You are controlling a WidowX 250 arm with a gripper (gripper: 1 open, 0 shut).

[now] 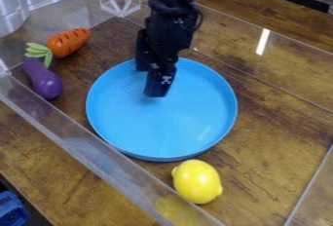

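Note:
My dark gripper (156, 69) hangs over the back part of the blue plate (162, 123), open, with no object visible between its fingers. An orange carrot (68, 42) with a green top lies at the back left. A purple eggplant (43, 79) lies left of the plate. A yellow lemon (197, 181) sits in front of the plate, slightly to the right.
A clear wall runs along the left and front left of the wooden table. The table's right side is clear. A blue object (8, 211) shows at the lower left corner, outside the wall.

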